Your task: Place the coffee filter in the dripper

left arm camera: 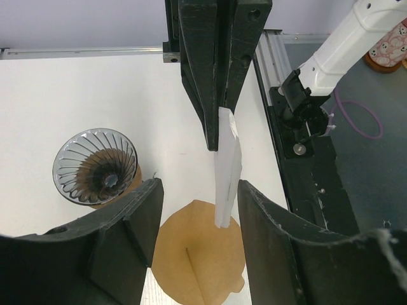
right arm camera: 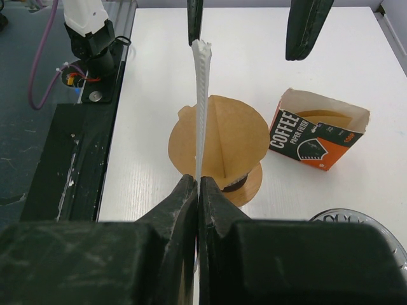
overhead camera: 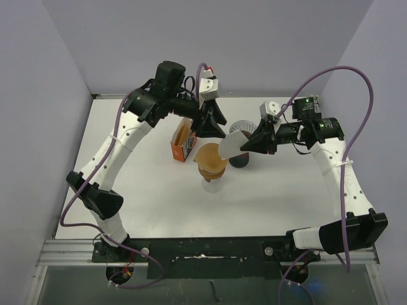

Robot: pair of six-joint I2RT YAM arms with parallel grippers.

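Note:
A white folded paper filter is pinched at one edge by my right gripper, seen nearly edge-on in both wrist views. My left gripper stands open; the far part of the filter appears near the gap between its fingers, and whether it touches them I cannot tell. Below is a clear vessel with a wooden collar, topped by a round tan piece with a dark line across it. A ribbed clear cone, which looks like the dripper, stands behind my right gripper.
An orange and black coffee filter box, open at the top, stands to the right of the left forearm with tan paper inside. Bare white table lies at the front and left. Both arms crowd the space above the vessel.

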